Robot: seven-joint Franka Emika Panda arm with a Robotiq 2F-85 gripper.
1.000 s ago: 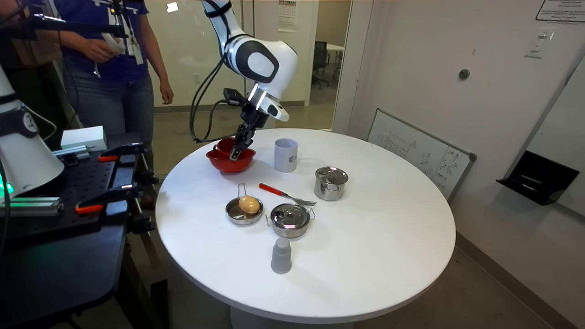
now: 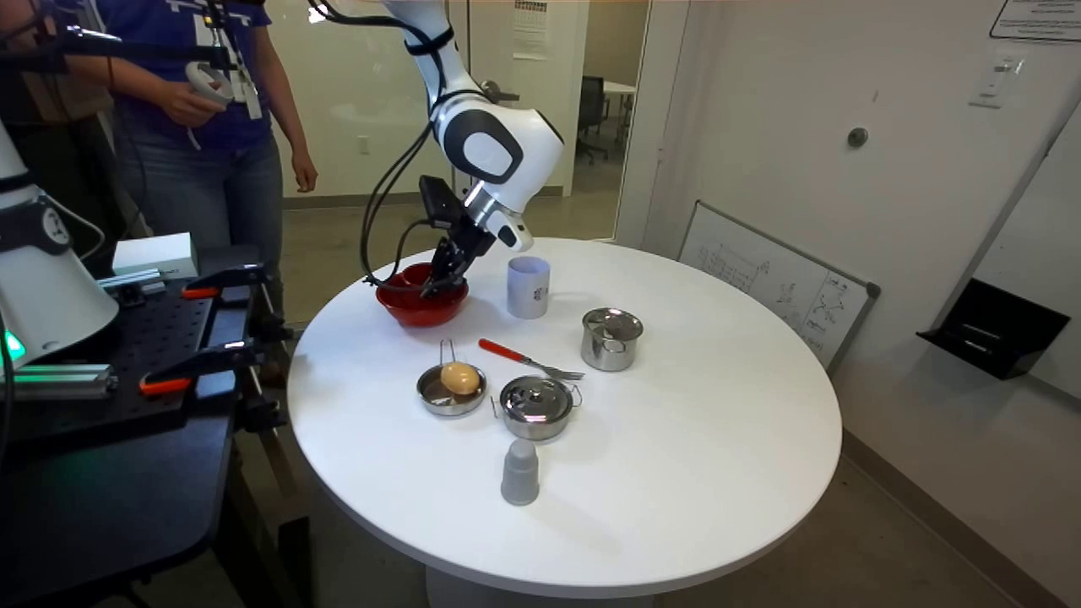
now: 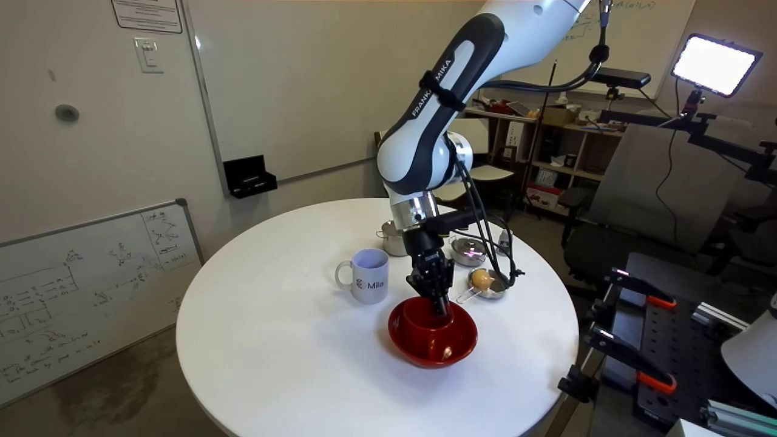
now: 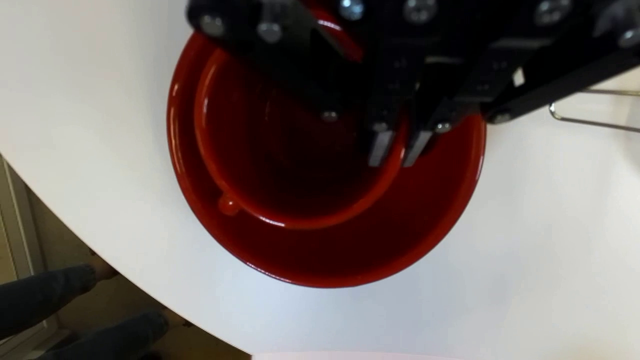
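Note:
A smaller red bowl (image 4: 270, 174) sits inside a larger red bowl (image 4: 336, 264) near the table's edge. The small bowl has a little knob on its outer side, seen in the wrist view. My gripper points down into the bowls, shut on the small bowl's rim: one fingertip is inside it, the other between the two walls. In exterior view 2 the small bowl (image 3: 426, 334) stands within the larger bowl (image 3: 466, 341), and my gripper (image 3: 441, 312) reaches behind its near wall. Whether the small bowl touches the larger one's bottom cannot be told.
A white mug (image 2: 528, 289) stands close beside the bowls. Further off are a lidless pan (image 2: 452, 404) with an egg-like thing, a red-handled fork (image 2: 522, 356), two lidded steel pots and a grey shaker (image 2: 519, 476). The table's right side is clear.
My arm has tilted and shifted slightly, with the hand lower at the bowls. The larger bowl sits a little further left and nearer the camera in exterior view 1.

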